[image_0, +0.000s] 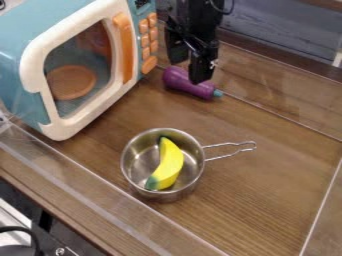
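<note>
The black gripper (194, 62) hangs at the top centre, open, just above a purple eggplant toy (190, 86) with a teal tip that lies on the wooden counter beside the microwave. A yellow banana (166, 158) lies in a steel pot (193, 172) with a wire handle pointing right, in the lower middle.
The blue-and-white toy microwave (34, 45) with an orange plate inside fills the upper left. A wall (287, 40) runs along the back. The counter's right side (274, 190) is clear.
</note>
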